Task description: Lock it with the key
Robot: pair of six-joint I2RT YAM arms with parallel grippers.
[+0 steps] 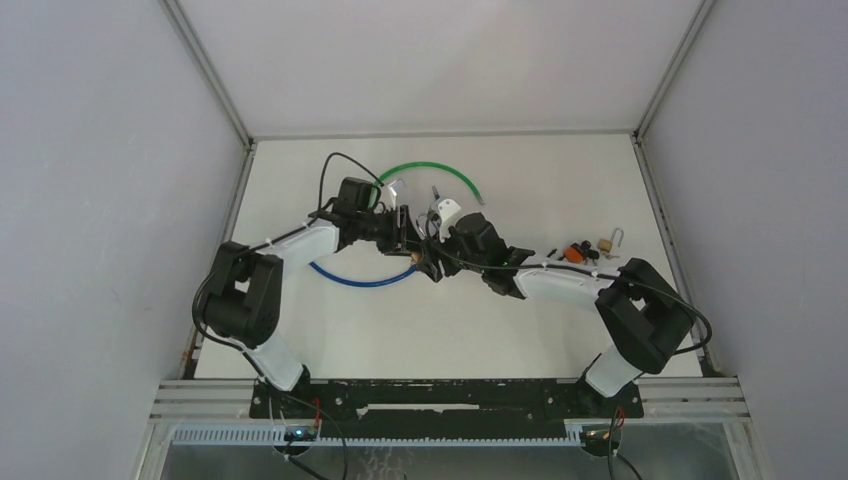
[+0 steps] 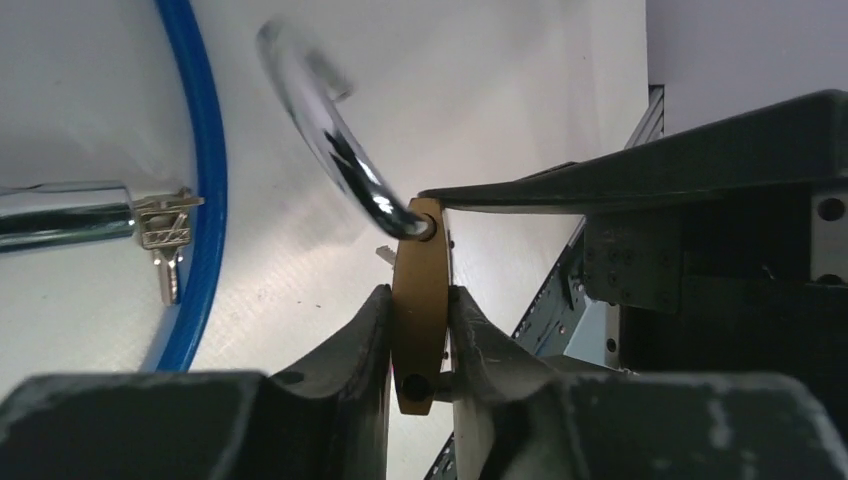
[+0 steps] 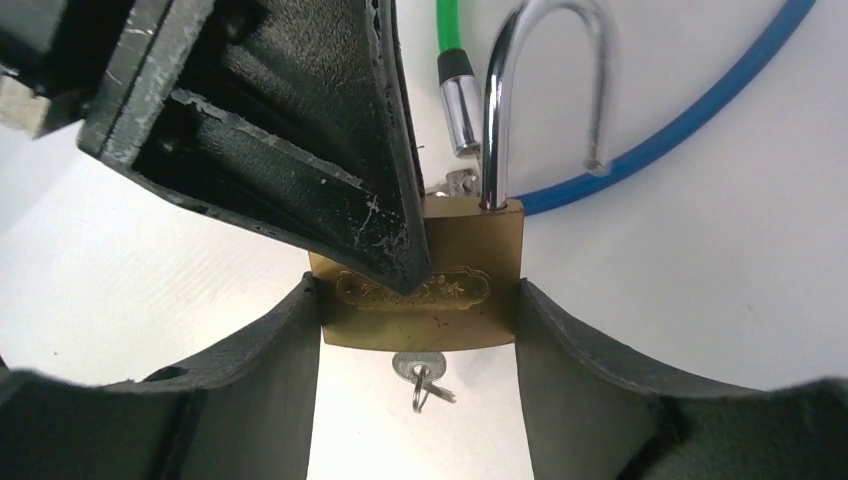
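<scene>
In the right wrist view a brass padlock [image 3: 455,245] stands upright with its steel shackle [image 3: 498,110] open, one leg in the body and the other swung free. My right gripper is shut on the padlock's two narrow sides. One finger of my left gripper lies across its front face there. In the left wrist view the padlock [image 2: 420,300] shows edge-on, and my left gripper is shut on its faces. A small key with a ring [image 3: 420,368] appears just under the body; whether it sits in the keyhole or lies on the table, I cannot tell.
Behind the padlock, a chrome lock [image 2: 65,215] on the green cable meets the blue cable [image 2: 210,160] at a small set of keys. Several small items, one orange [image 1: 573,254], lie at the right. The front of the table [image 1: 440,340] is clear.
</scene>
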